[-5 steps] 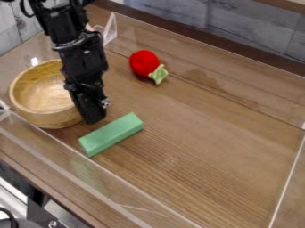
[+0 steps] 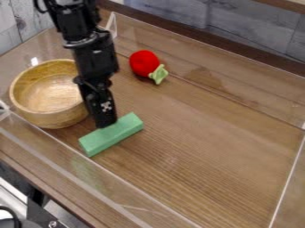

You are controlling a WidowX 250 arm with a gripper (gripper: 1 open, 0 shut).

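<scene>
My gripper (image 2: 100, 111) hangs open above the table, just right of a wooden bowl (image 2: 45, 93) and above and behind a green block (image 2: 111, 134). The block lies flat and diagonal on the table in front. Nothing shows between my fingers.
A red object with a green top (image 2: 145, 63), like a tomato or strawberry, lies at the back. The wooden table (image 2: 220, 125) is clear to the right, and a dark area borders it at the lower left.
My gripper has shifted a little to the right, away from the bowl and toward the green block. The bowl, block and red object are in the same places.
</scene>
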